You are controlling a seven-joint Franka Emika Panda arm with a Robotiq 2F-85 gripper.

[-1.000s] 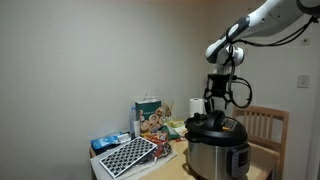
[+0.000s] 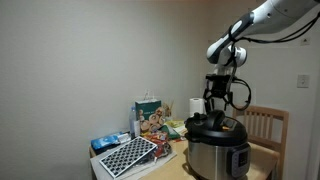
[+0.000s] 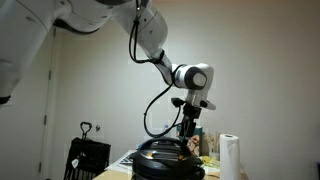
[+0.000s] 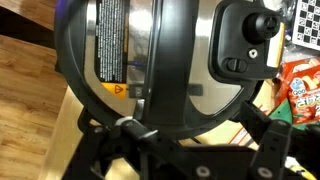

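Observation:
A large pressure cooker [image 2: 217, 158] with a steel body and a dark control panel stands on the table, its lid [image 2: 215, 127] in place. From above, in the wrist view, the lid's wide black handle [image 4: 171, 60] runs across the steel top. Over the lid hangs my gripper, open, its fingers spread to either side in line with the handle's near end. Nothing shows held between them. Exterior view 2 has the gripper [image 3: 188, 130] just above the black lid [image 3: 166, 158]; whether it touches the handle I cannot tell.
A black-and-white perforated rack [image 2: 129, 157] lies at the table's left. Behind it are a green bag [image 2: 148, 112], bottles and colourful packets [image 2: 160, 145]. A paper towel roll [image 3: 229, 157] stands near the cooker, and a wooden chair [image 2: 266, 124] is behind it.

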